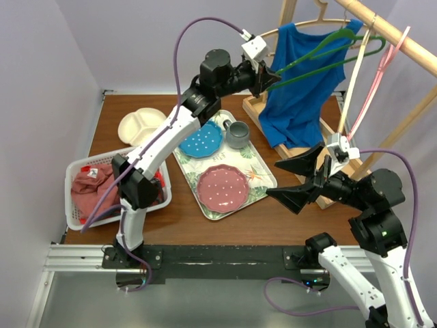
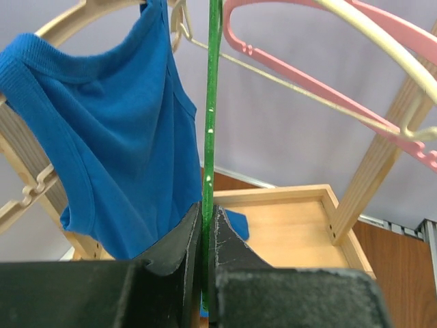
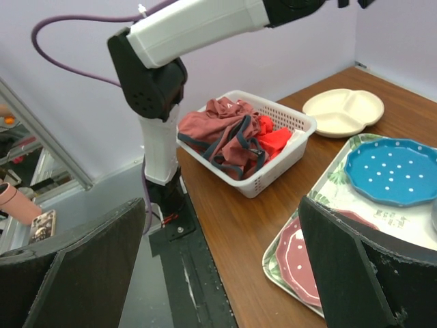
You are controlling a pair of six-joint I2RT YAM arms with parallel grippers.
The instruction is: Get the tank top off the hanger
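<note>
The blue tank top (image 1: 297,89) hangs on a wooden hanger on the rack at the upper right, also filling the left of the left wrist view (image 2: 123,157). My left gripper (image 1: 270,78) is shut on a green hanger (image 1: 307,75), which reaches rightward in front of the tank top among the other hangers. In the left wrist view the green hanger (image 2: 210,102) runs upright from the fingers. My right gripper (image 1: 293,181) stands open below and right of the tank top, with nothing between its fingers.
The wooden rack bar (image 1: 403,41) carries pink and cream hangers. A tray (image 1: 263,171) with plates and a grey mug (image 1: 237,134) lies mid-table; a laundry basket (image 1: 72,205) and a divided plate (image 1: 136,126) are at the left. Bare table shows below the tray.
</note>
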